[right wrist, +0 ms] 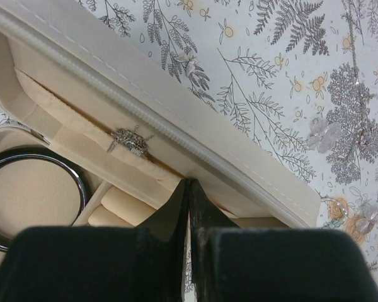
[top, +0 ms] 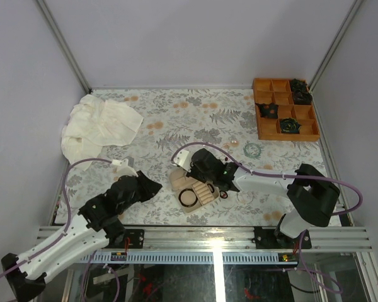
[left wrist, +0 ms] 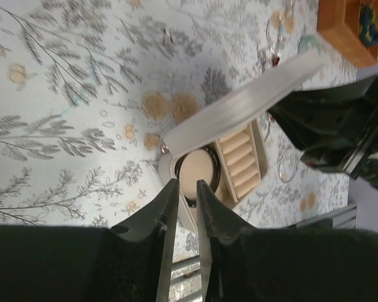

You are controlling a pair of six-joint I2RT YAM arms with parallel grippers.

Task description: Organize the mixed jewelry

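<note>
The cream jewelry box [top: 195, 204] lies open near the front centre, with a dark bangle [right wrist: 83, 195] in a round compartment and ring rolls [left wrist: 242, 160] beside it. A silver piece [right wrist: 131, 142] sits on the inner strip of its raised lid [right wrist: 252, 182]. My right gripper is shut at that strip, below the silver piece, with nothing visible between its fingers. My left gripper is slightly open above the box's left side, empty.
An orange compartment tray [top: 268, 132] with dark pouches stands back right. A white cloth [top: 97, 126] lies at left. Loose jewelry, including a green bangle [top: 252, 150], lies right of the box. The middle back is clear.
</note>
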